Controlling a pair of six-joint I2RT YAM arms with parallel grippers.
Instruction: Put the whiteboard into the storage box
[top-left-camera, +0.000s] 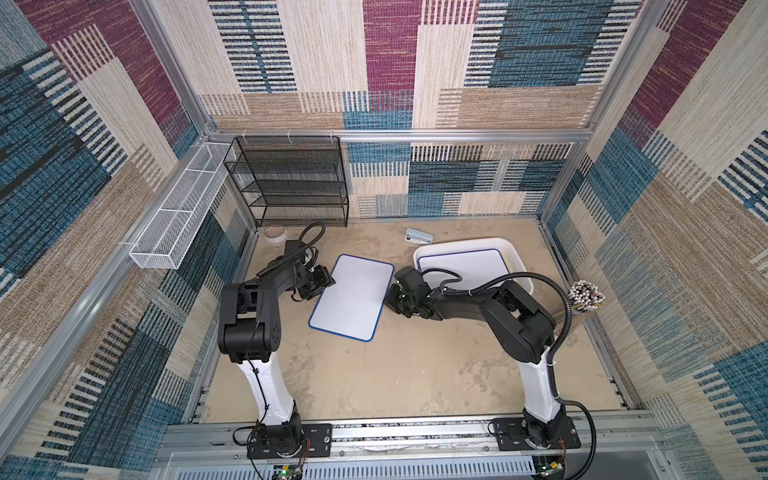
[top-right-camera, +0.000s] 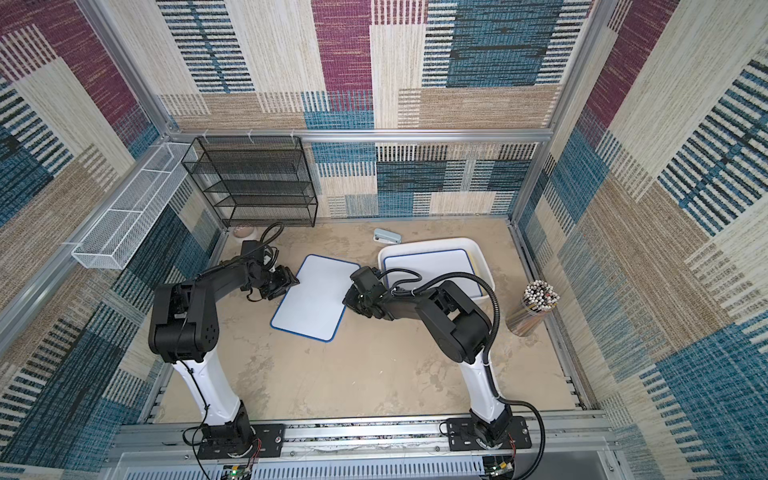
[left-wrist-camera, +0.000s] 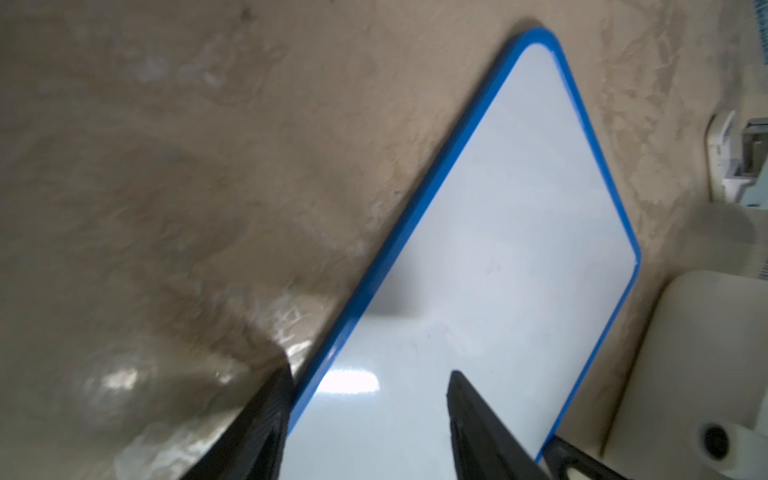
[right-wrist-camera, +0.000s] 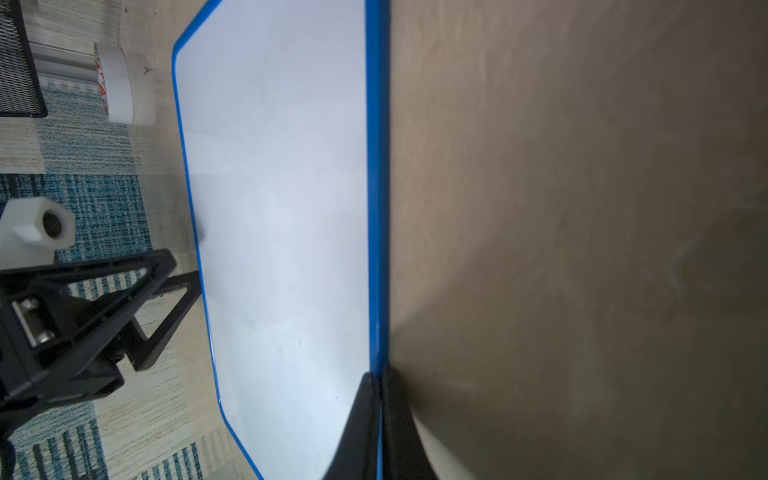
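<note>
A white whiteboard with a blue rim (top-left-camera: 352, 297) lies between my two arms, tilted in its heading. My left gripper (top-left-camera: 330, 280) is at its left side; in the left wrist view the fingers (left-wrist-camera: 264, 436) stand apart, one at the blue rim and the other over the white face. At the opposite long side is my right gripper (top-left-camera: 390, 301). Its fingers (right-wrist-camera: 366, 424) are pressed together along the blue rim; whether the rim is pinched is unclear. The white storage box (top-left-camera: 518, 256) sits behind the right arm, with another blue-rimmed whiteboard (top-left-camera: 468, 260) inside.
Behind the box lies a pale blue stapler (top-left-camera: 418, 236). A holder full of markers (top-right-camera: 541, 296) stands at the right, a black mesh rack (top-left-camera: 292, 188) at the back left, and a tape roll (right-wrist-camera: 118, 83) near it. The front table area is bare.
</note>
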